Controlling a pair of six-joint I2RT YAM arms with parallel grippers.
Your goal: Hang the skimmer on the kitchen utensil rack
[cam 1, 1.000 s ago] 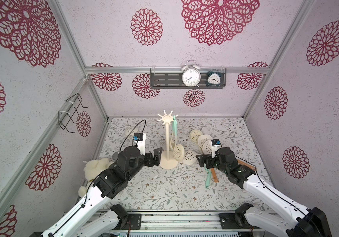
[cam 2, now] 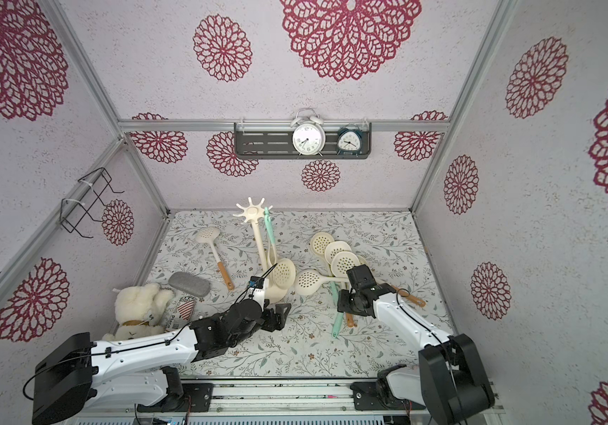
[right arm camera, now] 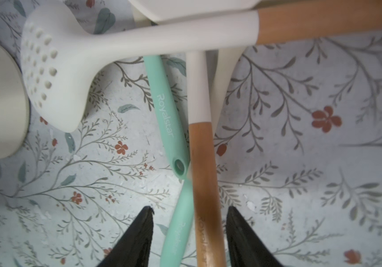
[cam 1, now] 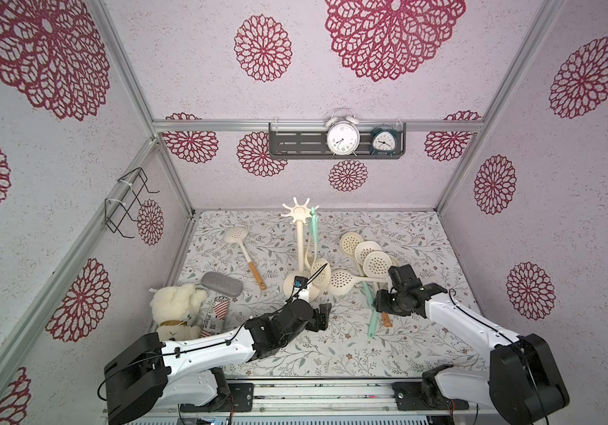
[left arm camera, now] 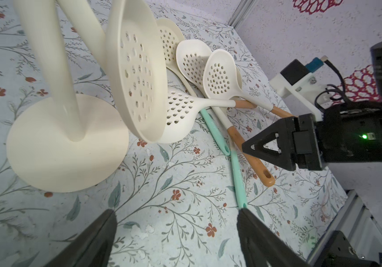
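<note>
The cream utensil rack (cam 1: 300, 244) stands mid-table, its spoked top ringed with hooks. From it hang two utensils (cam 1: 313, 228), teal at the handle, one with its perforated head low by the base. Several loose skimmers lie crossed to the right, one with its white head toward the rack. My right gripper is open above the crossed handles; a wooden handle (right arm camera: 205, 178) and part of a teal handle (right arm camera: 179, 227) show between its fingers, neither gripped. Left gripper stands open in front of the rack base (left arm camera: 66, 155), nothing between its fingers.
Another wooden-handled skimmer (cam 1: 253, 272) lies left of the rack. A grey case (cam 1: 222, 284), a striped packet (cam 1: 216, 315) and a plush toy (cam 1: 176, 304) sit at the left. Two clocks stand on the wall shelf (cam 1: 297, 145). Front centre of the table is bare.
My left gripper has swung right and toward the front, passing from beside the rack to in front of it. The right gripper has shifted slightly right and forward over the handles.
</note>
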